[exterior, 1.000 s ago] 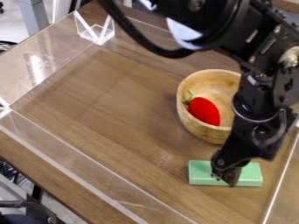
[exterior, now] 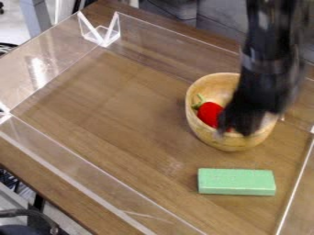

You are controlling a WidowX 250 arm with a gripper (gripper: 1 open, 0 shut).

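My gripper (exterior: 255,115), dark and motion-blurred, hangs over the right side of a light wooden bowl (exterior: 203,130); whether it is open or shut does not show. A red object with a pale green top, like a strawberry or pepper (exterior: 210,114), is in the bowl, partly hidden by the blurred gripper. A mint-green block (exterior: 236,181) lies flat on the wooden surface in front of the bowl, fully uncovered.
The wooden table (exterior: 105,110) is clear to the left and centre. Clear plastic corner pieces stand at its left and back edges, and a grey wall runs along the back right.
My gripper has moved up and back from the green block to over the bowl. The block stays where it was, now uncovered.
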